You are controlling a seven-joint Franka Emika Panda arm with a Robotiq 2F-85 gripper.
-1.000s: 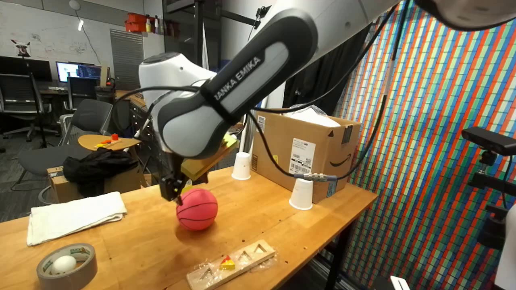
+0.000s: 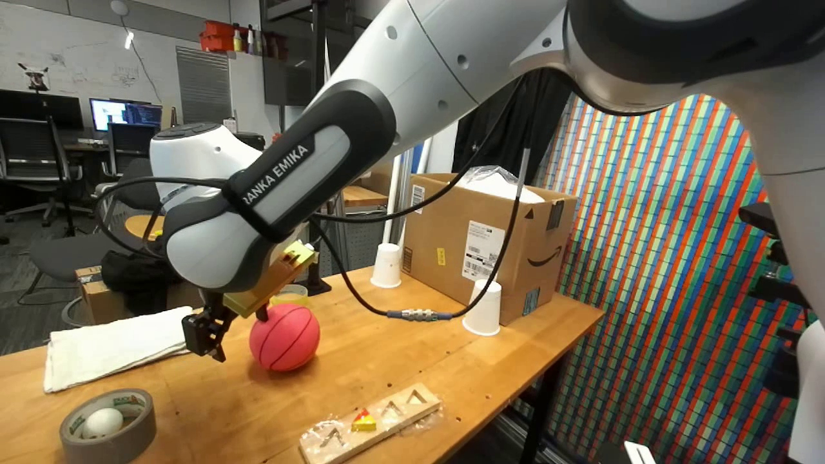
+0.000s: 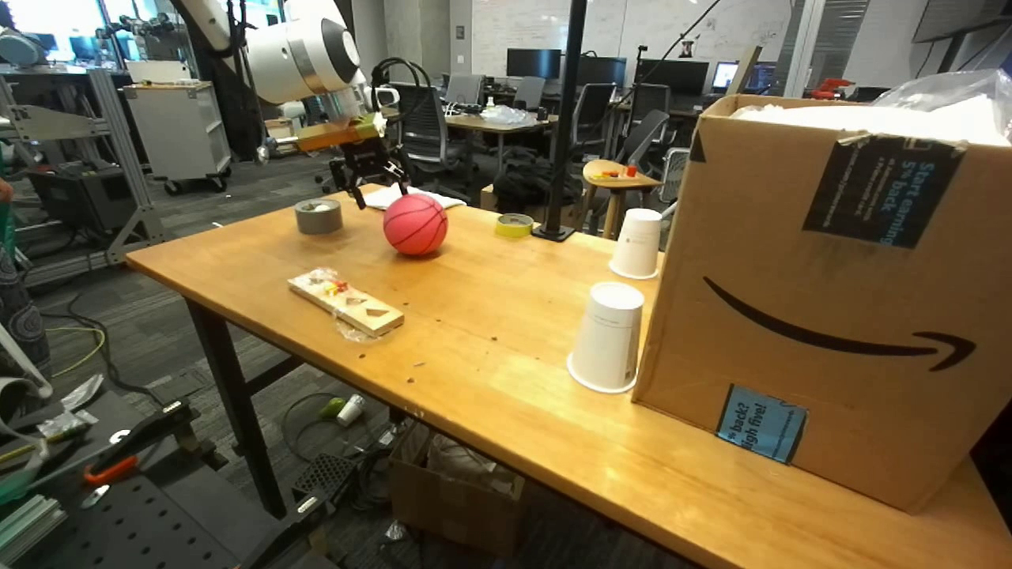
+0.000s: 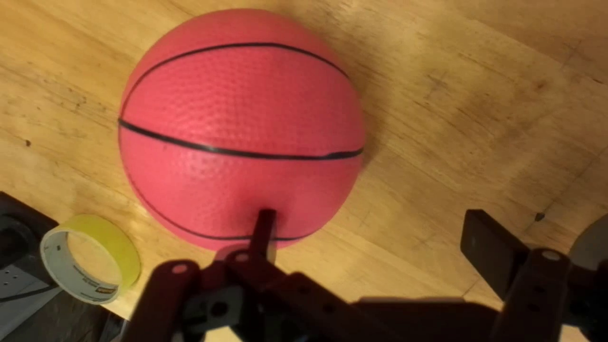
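A pink ball (image 2: 284,337) with black seams sits on the wooden table, between the folded white cloth and the wooden shape board. From the wrist view, the ball (image 4: 242,114) lies outside the fingers, off to one side. My gripper is open above the tabletop, with a wide empty gap between its fingers. One fingertip (image 4: 263,228) overlaps the ball's lower part and seems to be at its surface; firm contact cannot be told. The other stands over bare wood. In exterior view 2 the gripper (image 3: 381,194) hangs just behind the ball (image 3: 415,224).
A grey tape roll (image 2: 108,425) with a white ball inside it lies near the front left, and a white cloth (image 2: 116,348) behind. Yellow tape (image 4: 122,251) rests near a black post. Two cups and a cardboard box (image 2: 487,240) occupy the right.
In exterior view 1 the arm and gripper have swung left. The ball has also shifted left along the table and its seams are turned differently. Cloth, grey tape and board have stayed put.
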